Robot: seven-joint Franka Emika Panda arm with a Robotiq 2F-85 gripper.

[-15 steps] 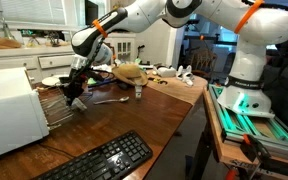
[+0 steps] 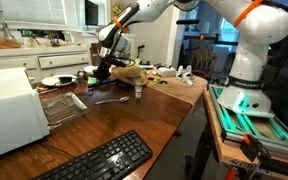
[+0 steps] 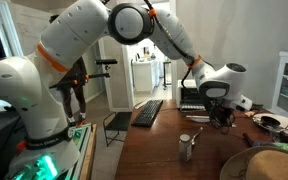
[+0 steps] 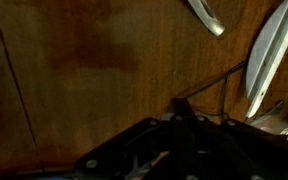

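Observation:
My gripper is shut above the brown wooden table point(image 4: 84, 80), and nothing clear shows between its fingertips. Thin dark lines, perhaps a wire or shadows, run out near the tips. In the wrist view the end of a metal utensil point(image 4: 208, 17) lies at the top, apart from the fingers, and a long silvery piece point(image 4: 270, 58) is at the right. From the first exterior view, the gripper point(image 2: 102, 74) is over the far part of the table, behind a spoon-like utensil point(image 2: 112, 100); its fingertips are too small to make out there.
A white box point(image 2: 12, 112) and a wire rack point(image 2: 64, 107) stand at the left. The black keyboard point(image 2: 104, 158) lies in front, and a metal shaker point(image 3: 185, 148) stands right in front of a tan hat. The table's middle is clear.
In the first exterior view the arm has swung right, away from the wire rack and towards the back of the table. The rack now shows more fully. Other objects look unmoved.

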